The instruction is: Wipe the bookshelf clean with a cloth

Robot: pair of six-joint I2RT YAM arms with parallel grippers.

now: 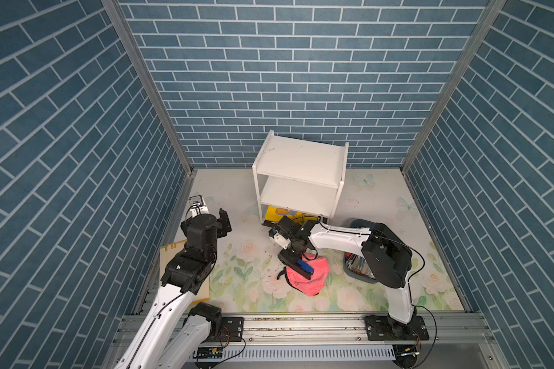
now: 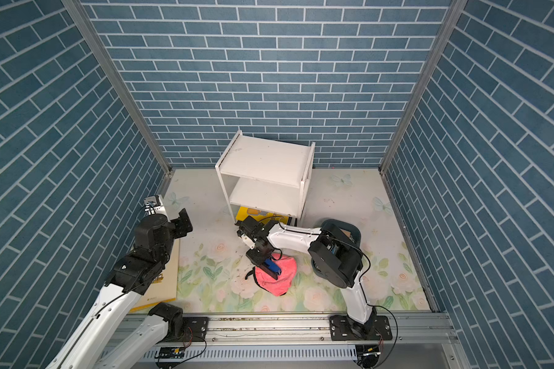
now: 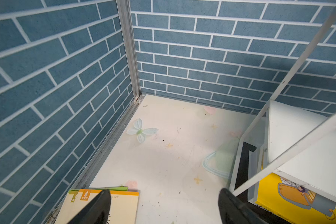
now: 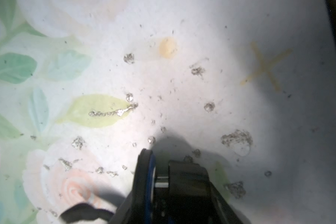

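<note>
A white two-tier bookshelf (image 1: pixel 298 160) stands at the back middle, with yellow boxed items (image 3: pixel 287 190) in its bottom. A pink cloth (image 1: pixel 314 279) lies on the table in front of it. My right gripper (image 1: pixel 298 264) is low over that cloth, pointing down. In the right wrist view its fingers hold a black-and-blue object, with a speckled table surface beyond. My left gripper is open and empty, at the table's left, away from the shelf.
A grey bin (image 1: pixel 366 276) with books stands right of the cloth, partly under my right arm. Flat card sheets (image 3: pixel 100 205) lie at the left edge. The table between these and the shelf is clear.
</note>
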